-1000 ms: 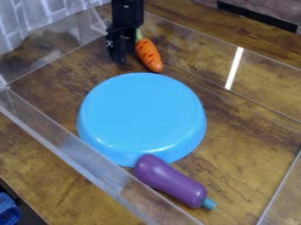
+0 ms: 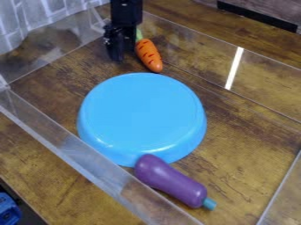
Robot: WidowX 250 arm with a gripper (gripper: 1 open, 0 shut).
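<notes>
My dark gripper (image 2: 118, 39) reaches down from the top of the view, just left of a toy carrot (image 2: 148, 55) with a green top. Its fingers are dark and small, so whether they are open or shut is unclear. A large blue round object (image 2: 141, 118) lies in the middle. A purple toy eggplant (image 2: 172, 183) lies at its lower edge, toward the front right.
Clear walls enclose the wooden work surface (image 2: 223, 123) on the sides. Bare wood shows to the right and left of the blue object. A small blue item (image 2: 6, 211) is at the lower left, outside the wall.
</notes>
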